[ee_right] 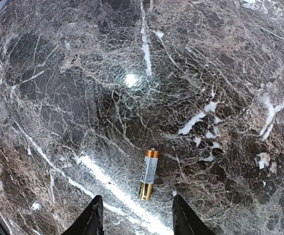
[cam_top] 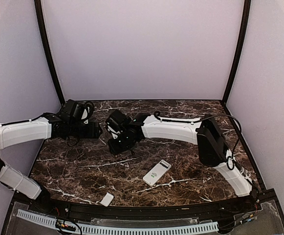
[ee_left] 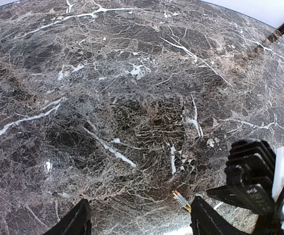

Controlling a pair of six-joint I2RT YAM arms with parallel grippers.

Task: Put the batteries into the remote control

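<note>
One small battery [ee_right: 148,174], orange at one end and gold at the other, lies on the marble table, just beyond my right gripper, which is open with nothing between its fingers. In the left wrist view the same battery [ee_left: 182,201] shows near the bottom, beside the right arm's dark gripper body. My left gripper stands with its fingers apart and bare table between them. The white remote [cam_top: 157,173], its dark battery slot [cam_top: 164,165] uncovered at one end, lies right of centre in the top view. Near the front edge rests a small white cover [cam_top: 107,199].
Both grippers are close together at left of centre, with a narrow gap between them. The right arm [cam_top: 176,128] reaches across above the table behind the remote. Bare marble surrounds the remote, and the front right of the table is clear.
</note>
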